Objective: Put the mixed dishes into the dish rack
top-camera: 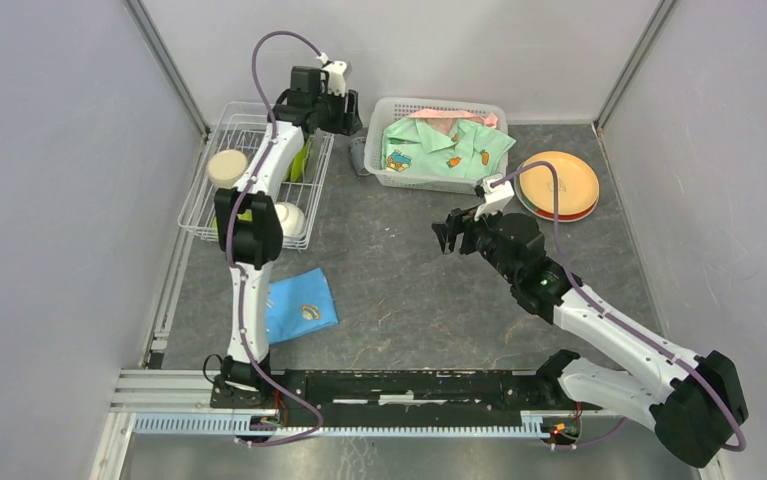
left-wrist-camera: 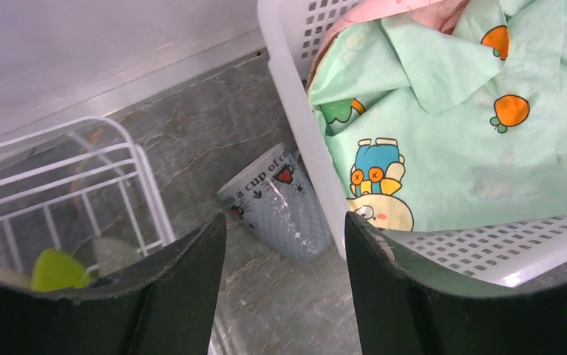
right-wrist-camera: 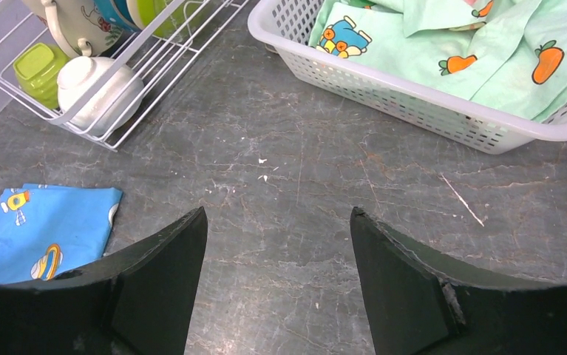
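The white wire dish rack (top-camera: 191,215) at the left holds cups and bowls, among them a white bowl (right-wrist-camera: 88,92) and a green cup (right-wrist-camera: 40,70). My open left gripper is above a grey mug with a heart print (left-wrist-camera: 273,203), which lies on its side between the rack and the laundry basket (left-wrist-camera: 287,89). My right gripper (top-camera: 447,232) hovers over the middle of the dark surface, fingers apart with nothing between them. Stacked plates (top-camera: 559,182) lie at the back right.
The basket holds green and pink cloths. A folded blue cloth (top-camera: 302,305) lies at the front left. The middle of the dark surface is clear. Walls border both sides and the back.
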